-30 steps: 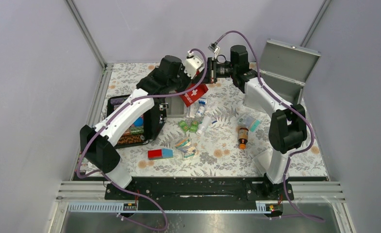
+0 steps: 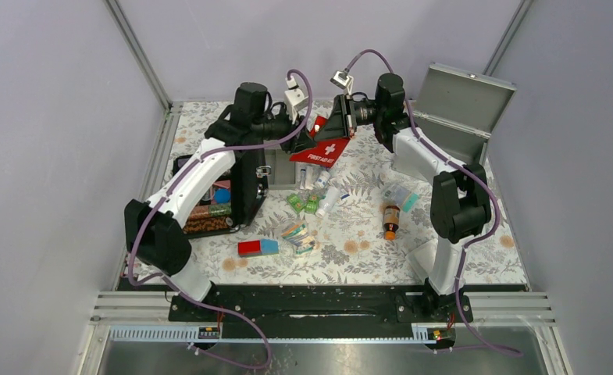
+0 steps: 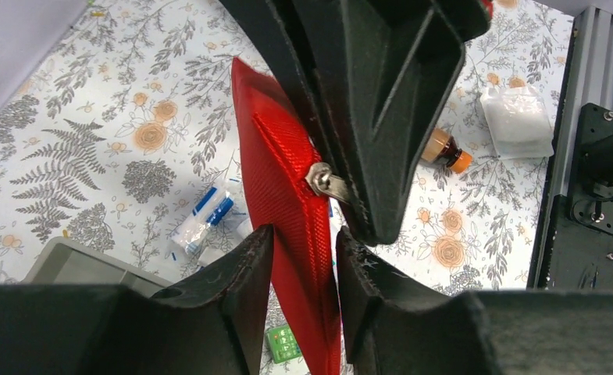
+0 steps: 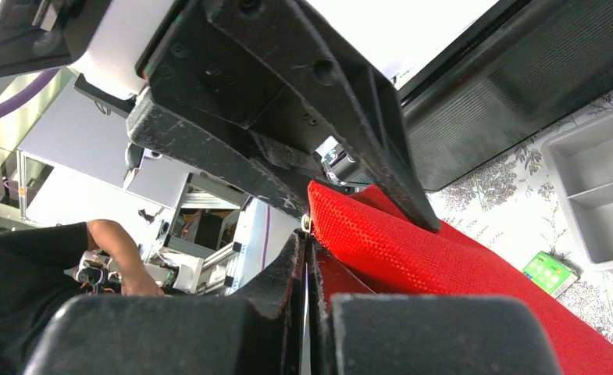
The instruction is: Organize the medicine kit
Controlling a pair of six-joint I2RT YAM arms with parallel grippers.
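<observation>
The red first aid pouch (image 2: 323,151) hangs in the air between both arms, its white cross and lettering facing up. In the left wrist view, the fingers of my left gripper stand on either side of the pouch's red fabric (image 3: 283,187); whether they grip it is unclear. A small metal zipper pull (image 3: 328,183) at the pouch's corner runs into the tip of my right gripper, which is shut with the pull at its fingertips. Under the pouch, a grey divided tray (image 2: 283,168) lies partly hidden.
At left is an open black bag (image 2: 244,195) with filled compartments. An open silver case (image 2: 453,144) stands back right. Green boxes (image 2: 311,204), a white bottle (image 2: 329,201), a brown bottle (image 2: 391,219), a red-blue box (image 2: 258,248) and a striped packet (image 2: 299,236) lie on the table.
The pouch has shifted slightly right and turned. My right arm has barely moved.
</observation>
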